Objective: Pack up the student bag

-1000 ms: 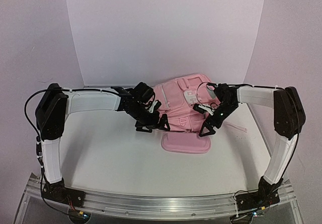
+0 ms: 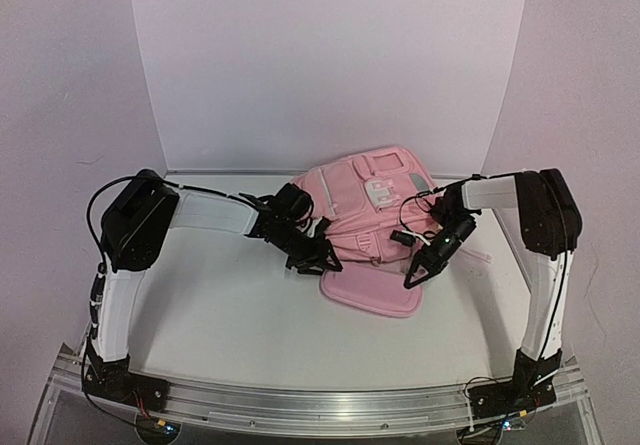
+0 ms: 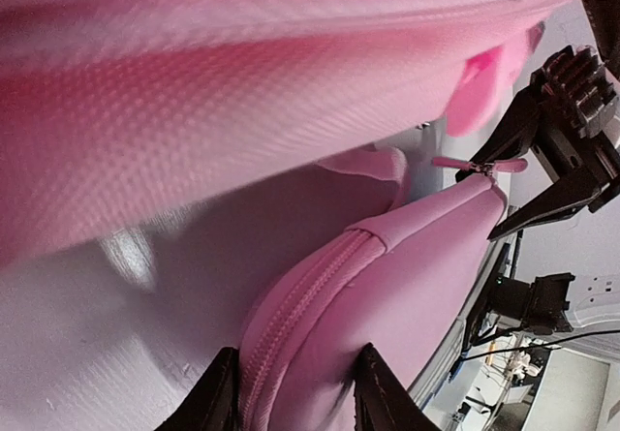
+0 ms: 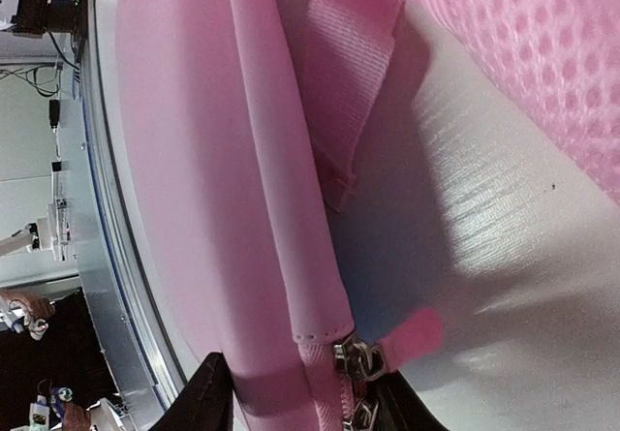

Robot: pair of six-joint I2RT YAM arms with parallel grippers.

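A flat pink zipped case [image 2: 370, 291] lies in front of the pink student bag [image 2: 365, 190]. My left gripper [image 2: 328, 267] is at the case's left end; in the left wrist view its fingers [image 3: 219, 392] stand on either side of the zipped rim and appear shut on it. At the right end, my right gripper [image 2: 412, 277] has the zipper corner between its fingers and looks shut on it. Metal zipper pulls with a pink tab [image 4: 412, 339] stick out beside one right finger. The grippers partly hide the case's ends in the top view.
Mesh fabric of the bag [image 3: 242, 111] hangs close above the left gripper. A pink strap [image 2: 468, 252] stretches out on the right. The white table [image 2: 230, 315] is clear in front and to the left.
Both grippers have come down and forward onto the case's ends. The case has turned slightly, its right end now nearer the table's front edge. The bag has barely moved.
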